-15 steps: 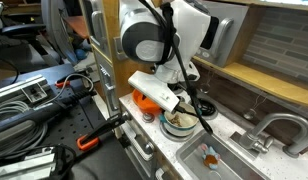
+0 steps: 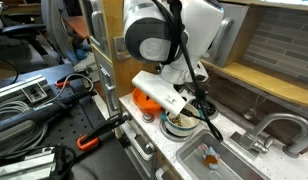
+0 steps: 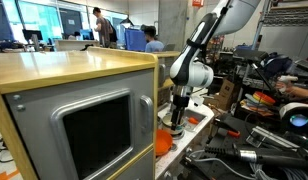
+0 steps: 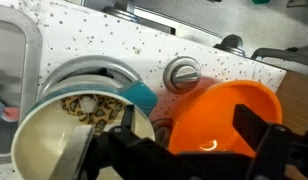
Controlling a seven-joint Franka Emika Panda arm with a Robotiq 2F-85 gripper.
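A cream bowl (image 4: 59, 135) holding a pale item with brown leopard-like spots sits by a round metal-rimmed base at the left of the wrist view. In exterior view 1 the same bowl (image 2: 180, 124) is on the counter, partly covered by my arm. A teal piece (image 4: 141, 97) shows at its rim. Right of it lies an orange bowl (image 4: 219, 112), seen close up. My gripper is open above them, one dark finger over the cream bowl's edge and the other over the orange bowl. Nothing shows between the fingers.
A silver knob (image 4: 181, 74) stands on the speckled counter between the bowls. The sink (image 2: 209, 158) with its faucet (image 2: 259, 135) is to the right, with small coloured items inside. Wooden cabinets (image 2: 264, 85) rise behind the counter.
My arm's wrist has shifted slightly above the bowls over the last second. The bowls and the sink items look unmoved.
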